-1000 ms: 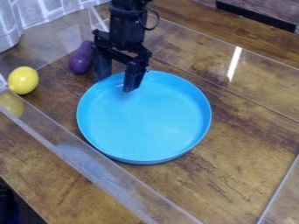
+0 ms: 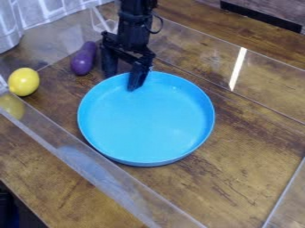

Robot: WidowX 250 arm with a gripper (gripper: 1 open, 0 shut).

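My black gripper (image 2: pixel 124 61) reaches down from the top of the camera view to the back rim of a large blue plate (image 2: pixel 145 121). Its fingers are dark and small in view; whether they are apart or closed, or hold anything, I cannot tell. The plate lies on the wooden table, empty in its visible area.
A purple eggplant (image 2: pixel 84 59) lies left of my gripper, near the back. A yellow lemon-like object (image 2: pixel 23 82) is at the left, by a clear barrier. The table (image 2: pixel 244 134) is bare to the right of the plate.
My gripper has shifted slightly and its arm looks narrower or turned at the back rim of the plate. The plate, eggplant and yellow object look unmoved.
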